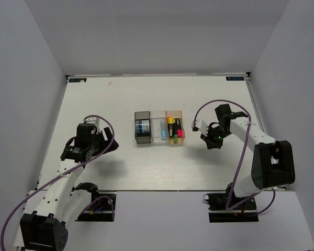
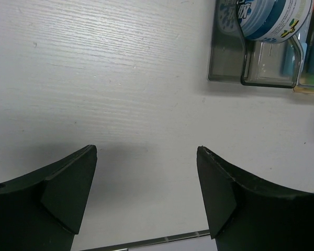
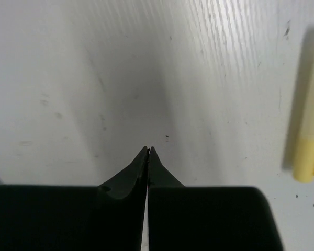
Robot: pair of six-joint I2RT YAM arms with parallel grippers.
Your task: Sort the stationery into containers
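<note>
At the right edge of the right wrist view lies the yellow pen (image 3: 305, 151), partly cut off by the frame. My right gripper is shut with its fingertips together and nothing between them; the pen is off to their right. From above, the pen cannot be made out near that gripper (image 1: 204, 140). My left gripper stands open and empty over bare table. A grey container (image 1: 142, 114) holds a blue-and-white round item (image 2: 276, 18). A blue pen (image 1: 163, 132) is in the clear container (image 1: 155, 113). Several markers (image 1: 178, 126) fill the tan container (image 1: 174, 113).
The three containers stand side by side mid-table, between the two arms. White table (image 1: 146, 172) is bare in front of them, and the far part is clear too. Purple cables arch over both wrists.
</note>
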